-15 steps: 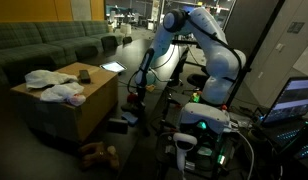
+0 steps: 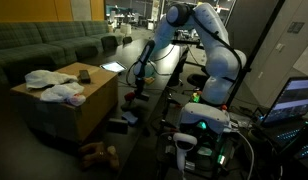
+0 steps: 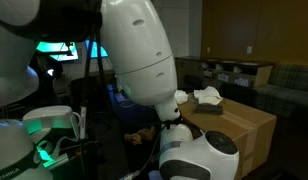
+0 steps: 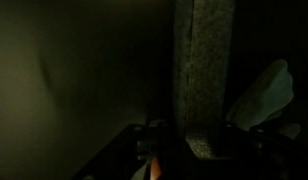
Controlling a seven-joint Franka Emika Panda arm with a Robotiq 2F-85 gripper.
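Observation:
My gripper (image 2: 137, 95) is low in front of the wooden box, at the end of the down-reaching white arm (image 2: 201, 45). In the dark wrist view, a long grey, rough-looking strip (image 4: 204, 70) runs down from the top edge to between the dark fingers, which are shut on it. What the strip is cannot be made out. A pale, rounded shape (image 4: 266, 95) lies to its right, and a small orange patch (image 4: 155, 169) shows at the bottom. In the second exterior view the arm's white housing hides the gripper.
A wooden box (image 2: 79, 112) stands left of the gripper, with white cloths (image 2: 62, 92) and a dark object (image 2: 84, 76) on top. A blue-grey piece (image 2: 130, 117) and brown items (image 2: 98, 157) lie on the dark floor. A laptop (image 2: 291, 105) is at the right.
The lower arm and gripper have shifted slightly, and a dark shape now shows beside the gripper. The box and the cloths look unmoved.

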